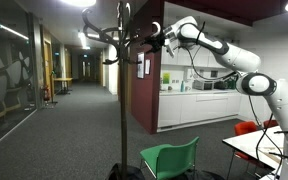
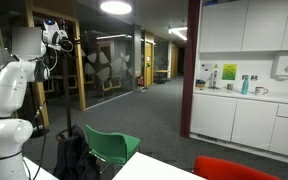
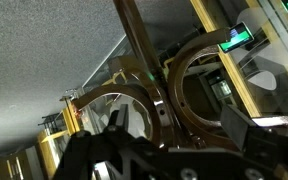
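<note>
A tall dark coat rack [image 1: 124, 100] stands in exterior view 1, its curved hooks fanning out near the top. Beside those hooks, at about their height, is my gripper [image 1: 151, 42], reached out from the right on a raised arm. In the wrist view the brown rings and hooks of the rack [image 3: 160, 88] fill the middle. My gripper spreads its dark fingers [image 3: 115, 122] at the lower edge of that view. It is open, and nothing appears held. Whether any finger touches the rack, I cannot tell. Exterior view 2 shows the gripper [image 2: 68, 42] high at the left.
A green chair [image 1: 171, 158] is near the rack's foot. Dark bags or cloth [image 2: 74, 158] lie low beside the rack. White table [image 2: 174, 168] and red chair [image 2: 229, 168] occupy the front. Glass partitions line the corridor; grey floor [image 2: 149, 105] is open there.
</note>
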